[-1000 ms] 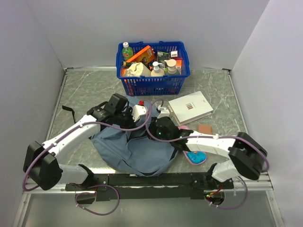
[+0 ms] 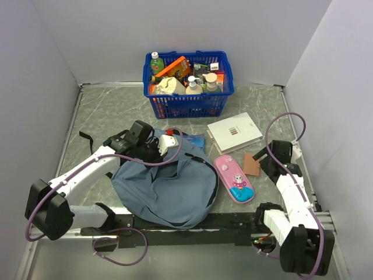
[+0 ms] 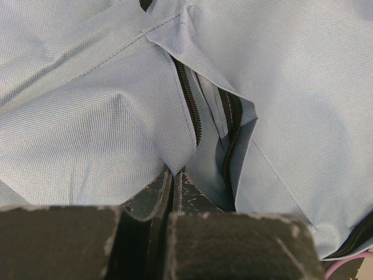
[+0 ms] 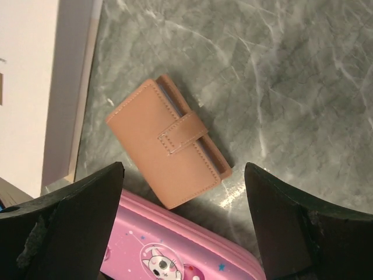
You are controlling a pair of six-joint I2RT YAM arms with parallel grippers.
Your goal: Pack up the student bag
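Observation:
The blue-grey bag (image 2: pixel 163 192) lies spread on the table, folds and zips showing. My left gripper is shut on it, fingertips at a fold beside a zip. My right gripper is open above a brown leather card holder (image 4: pixel 157 140) with a snap strap, empty between its fingers. A pink pencil case (image 2: pixel 234 179) with a cat lies beside it, and a white book (image 2: pixel 234 133) lies behind.
A blue basket (image 2: pixel 187 105) full of bottles and boxes stands at the back. A blue item (image 2: pixel 197 142) lies partly hidden by the bag. Walls enclose the table; bare tabletop (image 4: pixel 280 105) is right of the card holder.
My right arm has swung from the bag to the right, over the brown card holder. My left arm has shifted slightly at the bag.

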